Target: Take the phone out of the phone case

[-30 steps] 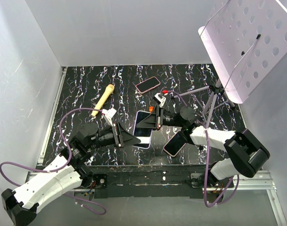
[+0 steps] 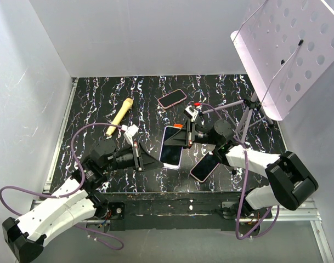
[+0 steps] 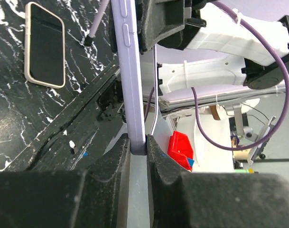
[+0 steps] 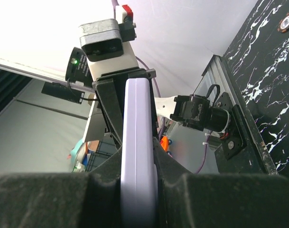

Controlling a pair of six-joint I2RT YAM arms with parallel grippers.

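A phone in a pale lilac case is held upright off the table by my right gripper, which is shut on it, as the lilac edge filling that wrist view shows. My left gripper is at the lower left corner of the phone. In the left wrist view its fingertips meet at the bottom end of the lilac side; whether they grip it or only touch it is hard to tell.
A dark phone lies right of centre, a pink-edged phone at the back, and a yellow stick at the left. A metal stand with a perforated panel occupies the right side. The table's front edge is below the grippers.
The right gripper and phone are slightly further right than a second ago.
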